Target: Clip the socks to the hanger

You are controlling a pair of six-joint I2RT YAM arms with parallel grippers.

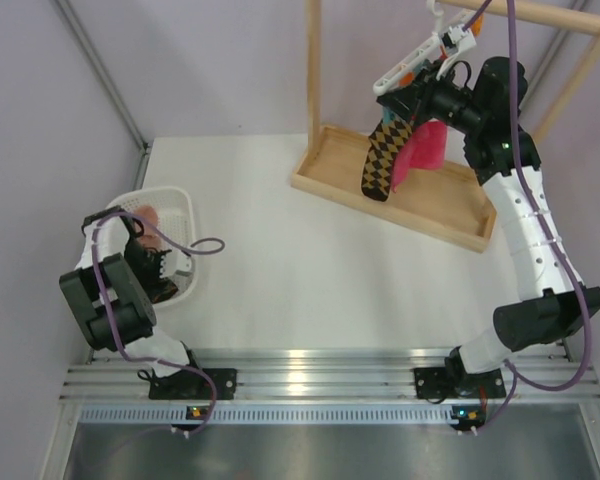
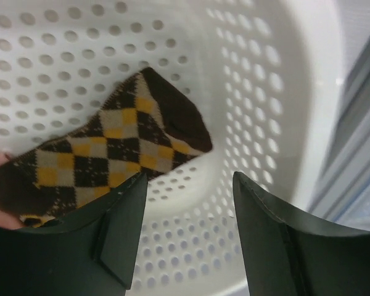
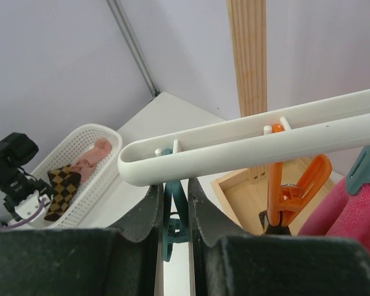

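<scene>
In the basket (image 1: 188,225) at the left lie a black-and-yellow checkered sock (image 2: 108,145) and a salmon-pink sock (image 1: 147,215). My left gripper is partly open over the basket; the checkered sock lies ahead and left, with nothing between the fingers. From the white hanger (image 3: 246,139) hang another checkered sock (image 1: 380,165) and a bright pink sock (image 1: 420,150). My right gripper is shut on a teal clip (image 3: 175,237) under the hanger's end. A grey-blue clip (image 3: 367,169) bears the pink sock, and an orange clip (image 3: 290,194) sits between.
A wooden stand (image 1: 315,80) carries the hanger, its framed base (image 1: 440,225) below. The white table (image 1: 260,250) between basket and stand is clear. Purple cables (image 1: 105,290) trail along both arms.
</scene>
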